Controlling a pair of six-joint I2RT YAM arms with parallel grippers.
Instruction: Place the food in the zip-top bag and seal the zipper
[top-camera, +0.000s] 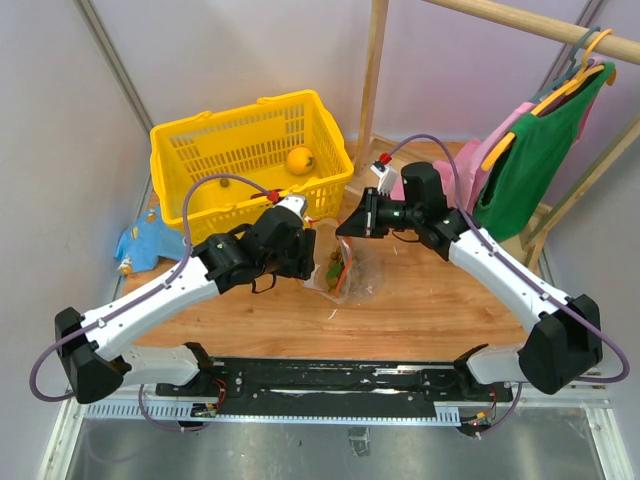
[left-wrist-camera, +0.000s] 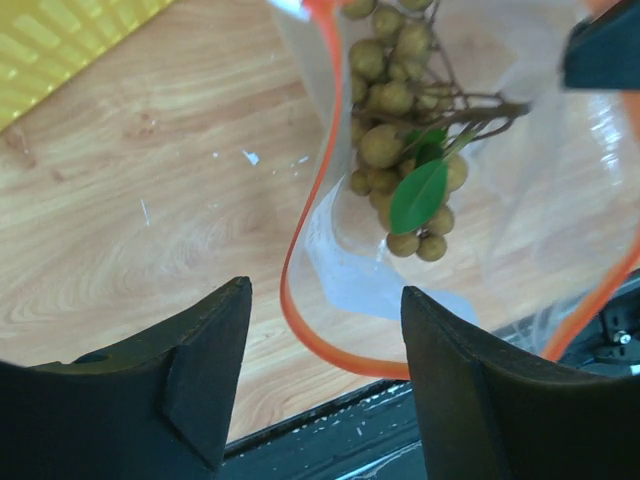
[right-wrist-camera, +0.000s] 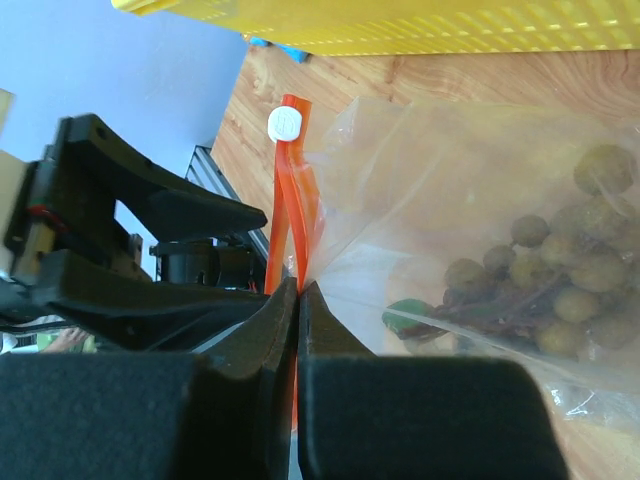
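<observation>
The clear zip top bag (top-camera: 362, 280) stands near the table's middle, its orange-edged mouth gaping in the left wrist view. Inside rests a bunch of round brown fruit (left-wrist-camera: 382, 146) with a green leaf (left-wrist-camera: 418, 195). My right gripper is shut on the bag's orange zip edge (right-wrist-camera: 297, 190), beside a white slider (right-wrist-camera: 284, 123). My left gripper has its fingers apart at the mouth, the orange rim (left-wrist-camera: 288, 285) passing beyond its tips. Whether it touches the film cannot be told.
Behind the bag sits a yellow basket (top-camera: 215, 120) holding an orange fruit (top-camera: 300, 160). Blue cloth (top-camera: 152, 242) lies at left. A wooden rack (top-camera: 370, 80) with hung clothes, one green (top-camera: 545, 150), stands at right. The table front is clear.
</observation>
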